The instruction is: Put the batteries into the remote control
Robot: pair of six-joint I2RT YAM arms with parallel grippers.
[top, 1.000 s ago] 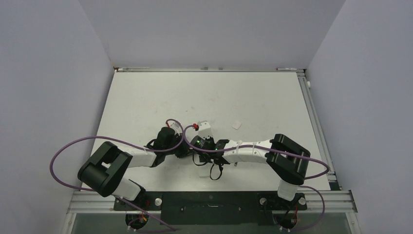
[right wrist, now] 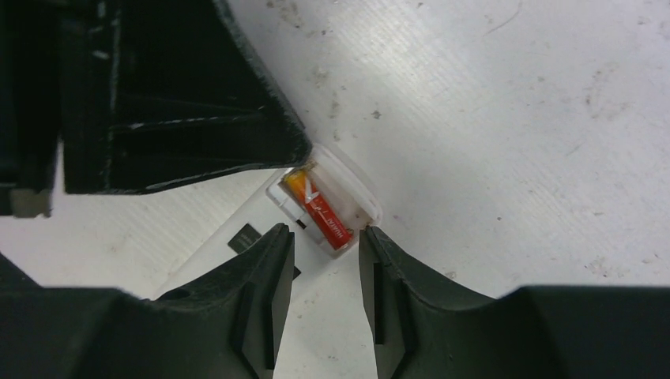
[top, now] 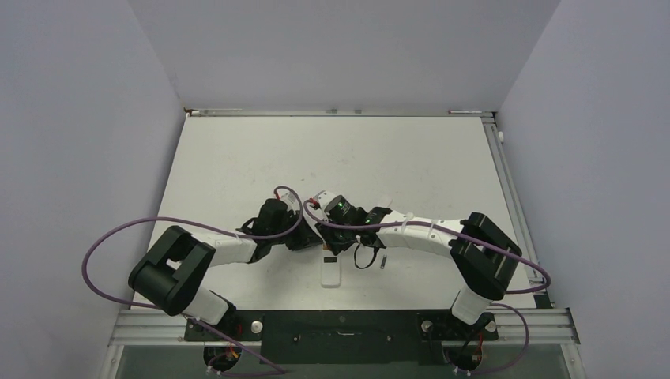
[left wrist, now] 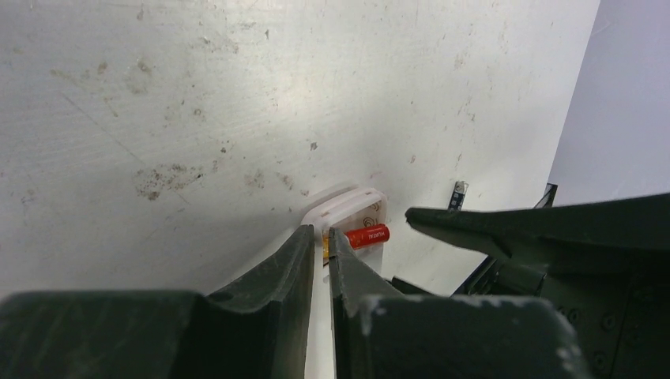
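Note:
The white remote control (top: 330,275) lies on the table under both arms, its battery compartment uncovered. A red and orange battery (right wrist: 325,212) rests inside the compartment, lengthwise, beside an empty-looking slot. My left gripper is nearly closed at the remote's side wall by the battery's orange end, with a thin white strip of the remote between its fingers. My right gripper stands open above the compartment, holding nothing; its fingers (left wrist: 442,221) show to the right in the left wrist view. Fingertips hide part of the remote.
A small dark, silver-ended piece, battery-like (left wrist: 457,195) lies on the table to the right of the remote. A white flat piece (top: 385,201) is partly covered by the right arm. The far half of the table (top: 332,150) is clear.
My right gripper and wrist have shifted right and toward the back, uncovering more of the remote. The left arm has moved slightly toward the back.

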